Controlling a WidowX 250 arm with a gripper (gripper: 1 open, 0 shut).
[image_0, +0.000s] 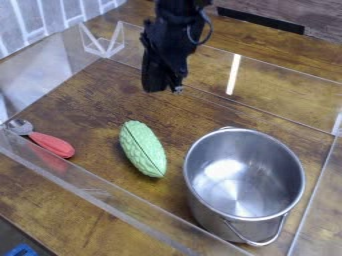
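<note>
My black gripper (163, 78) hangs at the top centre over the back of the wooden surface, shut, with nothing visible between its fingers. A green bumpy vegetable (142, 149) lies in the middle front, below the gripper and apart from it. A large steel pot (241, 190) stands upright at the right front; its visible inside is empty. A red-handled utensil (48, 142) with a metal head lies at the far left.
Clear plastic walls (120, 214) border the work area. The middle back and right back of the wooden floor are free. A blue object (19, 249) shows at the bottom left corner.
</note>
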